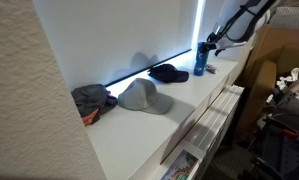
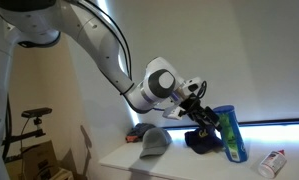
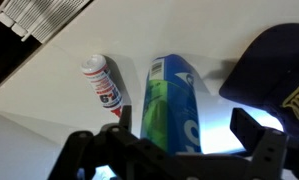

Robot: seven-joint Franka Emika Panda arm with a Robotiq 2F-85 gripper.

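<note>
A tall blue container with a green label stands on the white surface, seen from above in the wrist view. My gripper is open, with one finger on either side of the container's near part; whether they touch it cannot be told. In exterior view 2 the gripper [image 2: 211,118] is just left of the blue container [image 2: 230,135]. From exterior view 1, the container [image 1: 200,64] is at the far end of the shelf, partly behind the gripper.
A white bottle with red print [image 3: 102,80] lies beside the container. On the other side is a dark navy cap [image 3: 279,75]. A grey cap [image 1: 144,97] and a dark bundled cap [image 1: 92,101] sit farther along the shelf, with bare white surface in front.
</note>
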